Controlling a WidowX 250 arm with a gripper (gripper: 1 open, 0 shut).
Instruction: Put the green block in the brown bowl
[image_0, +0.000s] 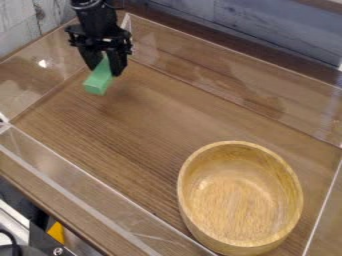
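The green block (98, 79) is at the far left of the table, its lower part sticking out beneath my gripper (102, 63). The dark fingers are closed about the block's upper end, so that end is hidden. I cannot tell from this single angle how high the block is above the wood. The brown bowl (202, 170), light tan and round, stands at the near right and looks empty. A wide stretch of table lies between it and my gripper.
Bare wooden table (160, 130) fills the middle, with nothing standing on it. Low pale walls (287, 25) border the far side. Cables and a yellow item (55, 232) lie off the table's edge at the lower left.
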